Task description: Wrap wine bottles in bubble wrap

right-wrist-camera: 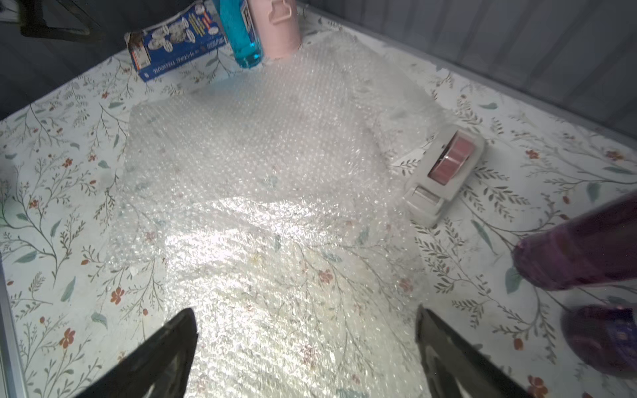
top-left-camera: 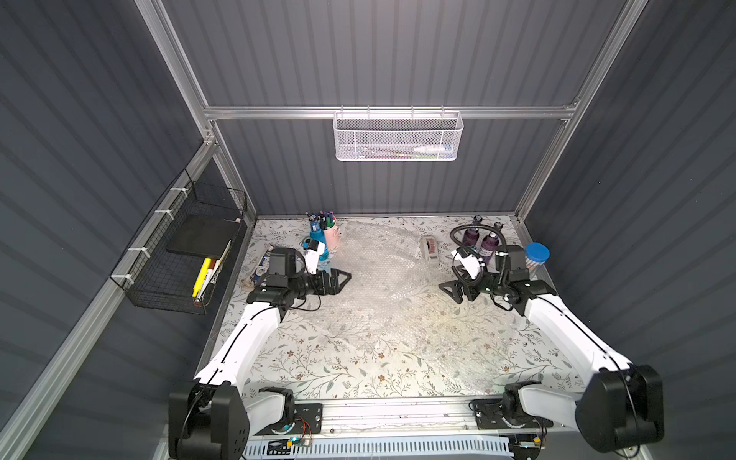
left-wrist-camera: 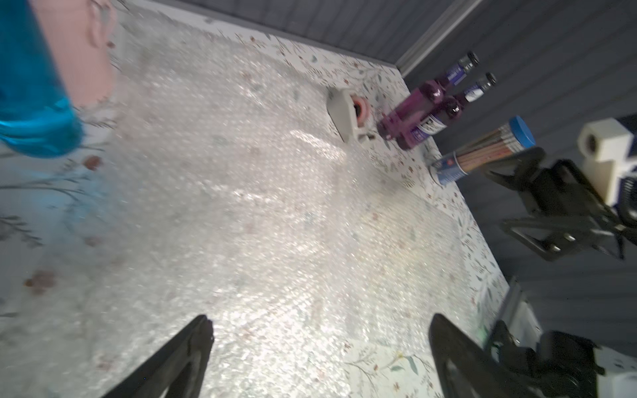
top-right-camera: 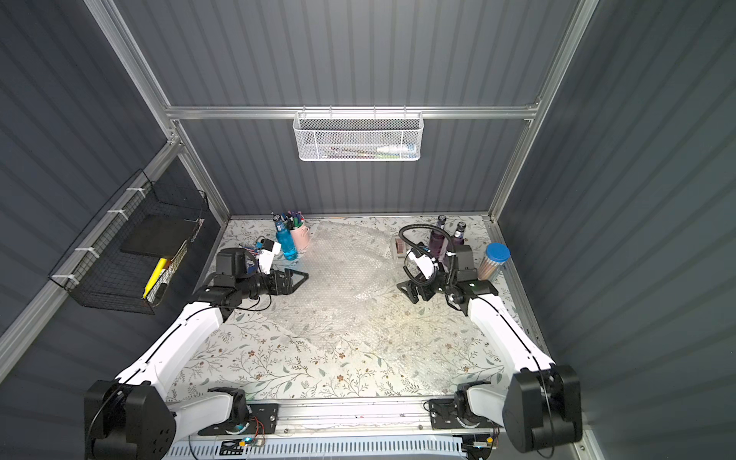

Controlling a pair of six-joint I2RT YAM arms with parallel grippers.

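Observation:
Two dark purple bottles [left-wrist-camera: 414, 109] stand side by side at the back right, and a blue bottle [top-right-camera: 286, 239] stands at the back left. Clear bubble wrap [right-wrist-camera: 265, 165] lies spread over the middle of the flowered table, apparently in overlapping sheets. My left gripper [top-left-camera: 337, 282] is open above the wrap's left side, with nothing between its fingers. On the other side, my right gripper [top-left-camera: 454, 291] hangs open over the wrap's right part, also empty; in the top left view its arm partly hides the purple bottles.
A tape dispenser [right-wrist-camera: 444, 172] sits by the wrap's right edge. Beside the blue bottle are a pink cup [top-left-camera: 331, 234] of pens and a printed box [right-wrist-camera: 176, 39]. A blue-lidded jar [left-wrist-camera: 481, 151] stands at the right edge. The table's front strip is clear except right of the middle, where the wrap reaches the edge.

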